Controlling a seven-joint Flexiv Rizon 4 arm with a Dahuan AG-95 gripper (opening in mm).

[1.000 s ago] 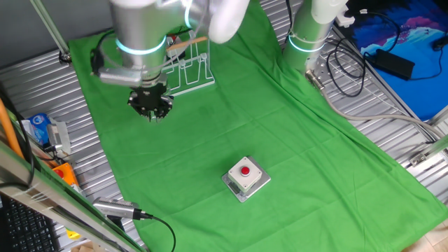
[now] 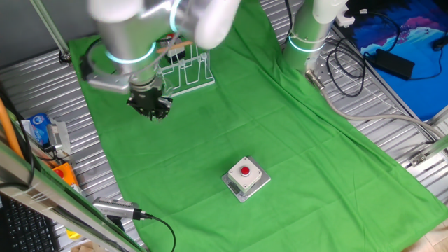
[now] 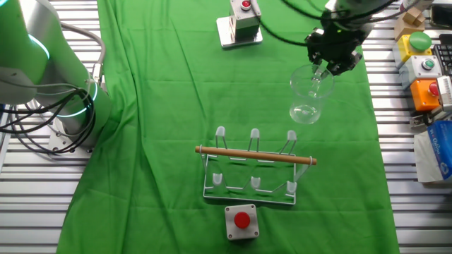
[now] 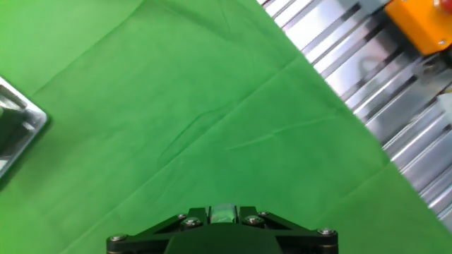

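A clear, see-through cup (image 3: 305, 113) shows in exterior view 2, its rim at the fingertips of my gripper (image 3: 323, 68). The fingers look closed on the edge of the cup, which hangs on the rack side of them. At the bottom of the wrist view, my gripper has its fingers close together with a small pale, translucent bit between them. From exterior view 1 the dark gripper (image 2: 151, 112) appears over the green cloth near the rack, and the cup's outline is hard to make out there.
A white wire rack (image 3: 251, 197) with a wooden bar (image 3: 256, 153) stands on the cloth. One red-button box (image 3: 241, 221) sits beside it; another (image 2: 245, 171) rests on a metal plate. Coloured button boxes (image 3: 424, 88) line the table's side. Much of the cloth (image 2: 301, 161) is bare.
The arm has swung a little left in exterior view 1 over the last second. The gripper itself shifted only slightly. Rack and button box stayed put.
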